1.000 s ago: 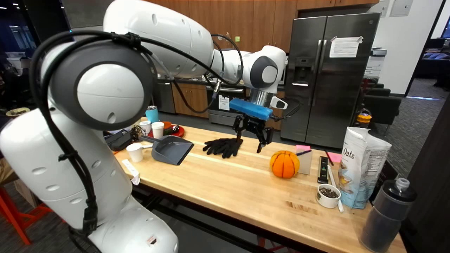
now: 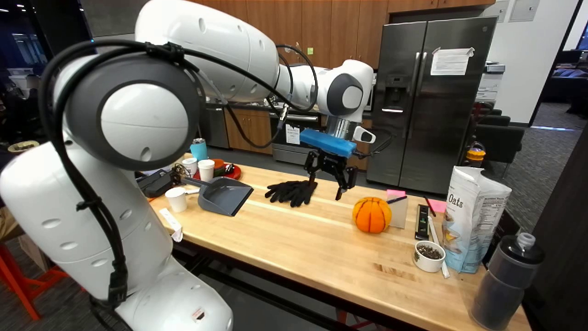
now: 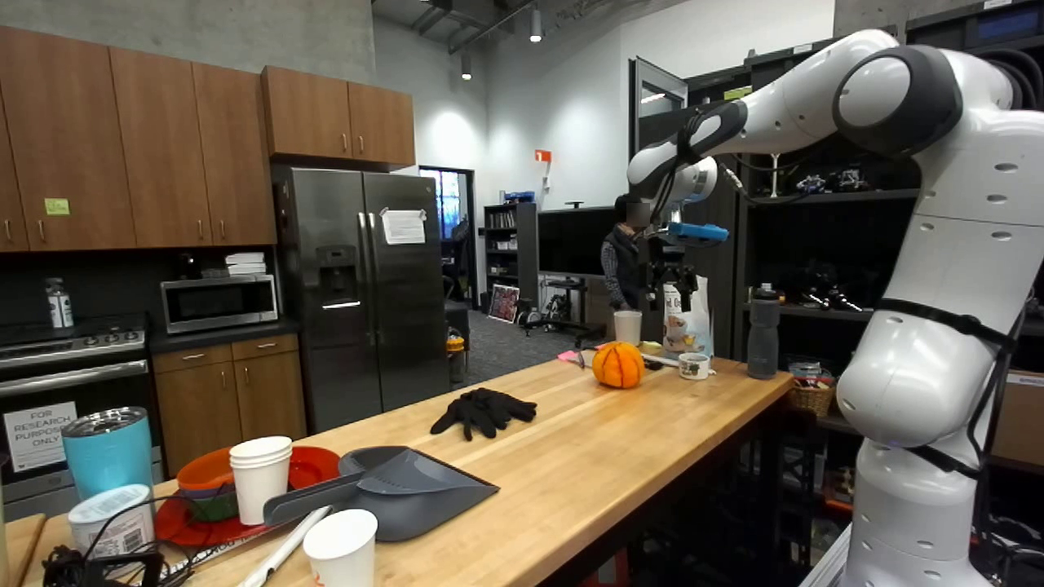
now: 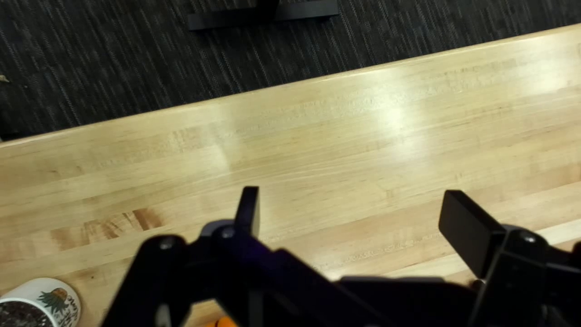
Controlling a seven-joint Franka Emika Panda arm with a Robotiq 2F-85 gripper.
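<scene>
Wide apart, the fingers of my gripper are open with nothing between them in the wrist view; bare wood shows through the gap. In exterior view 1 the gripper [image 2: 326, 185] hangs above the table, between the black gloves [image 2: 292, 192] and the orange pumpkin [image 2: 372, 214]. The pumpkin [image 3: 617, 365] rests on the tabletop in exterior view 2, with the gripper [image 3: 670, 293] higher up. Only a sliver of orange shows at the wrist view's bottom edge. A grey dustpan [image 2: 224, 195] lies on the table's left part.
At the right end stand an oats bag [image 2: 474, 220], a small bowl of dark bits [image 2: 428, 256] and a grey bottle [image 2: 507, 284]. Paper cups [image 2: 176, 199] and red dishes [image 3: 315, 465] crowd the other end. The table's middle [image 2: 286, 237] is clear.
</scene>
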